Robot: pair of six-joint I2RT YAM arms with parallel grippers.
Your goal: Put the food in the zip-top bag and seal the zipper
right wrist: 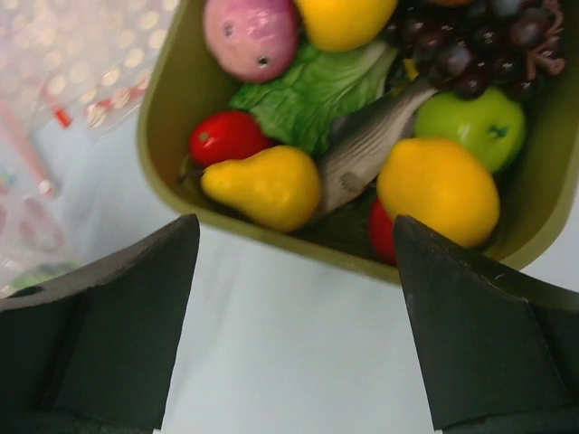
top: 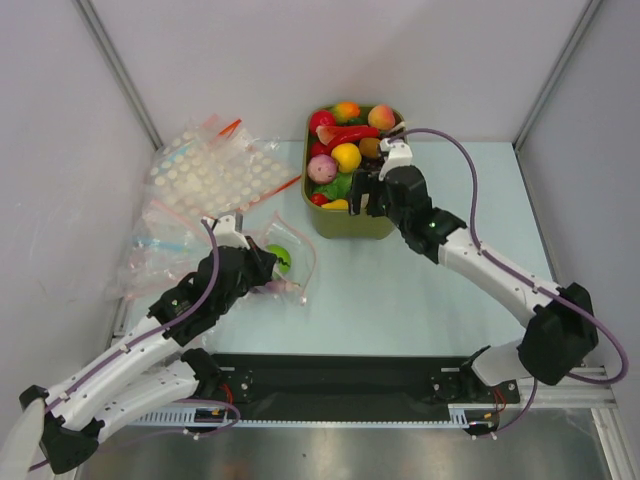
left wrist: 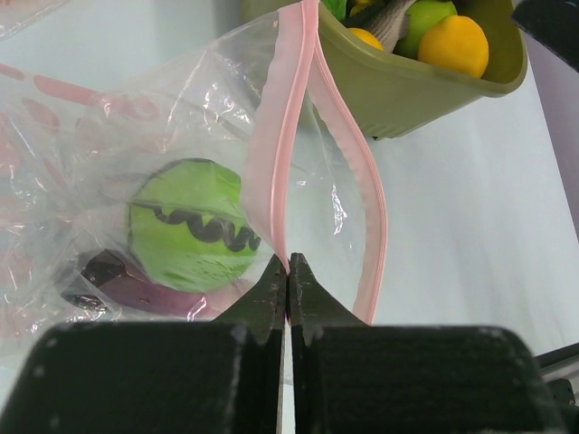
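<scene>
A clear bag with a pink zip edge (left wrist: 296, 108) lies at the table's left-middle, its mouth parted. Inside it are a green round food (left wrist: 194, 226) and a dark purple one (left wrist: 145, 289), probably an eggplant. My left gripper is shut on the bag's pink edge, which runs between its fingertips. Over the near side of the green bin (top: 345, 222) my right gripper hangs open, nothing between its fingers. In the right wrist view a yellow pear (right wrist: 271, 190), a lemon-yellow fruit (right wrist: 441, 190), lettuce (right wrist: 312, 95) and a green apple (right wrist: 470, 125) sit in the bin.
More clear bags (top: 205, 175) lie flat at the back left, one with a red-orange slider. Peppers (top: 345, 132) and other produce fill the bin's far part. The table's right side (top: 460, 320) is bare.
</scene>
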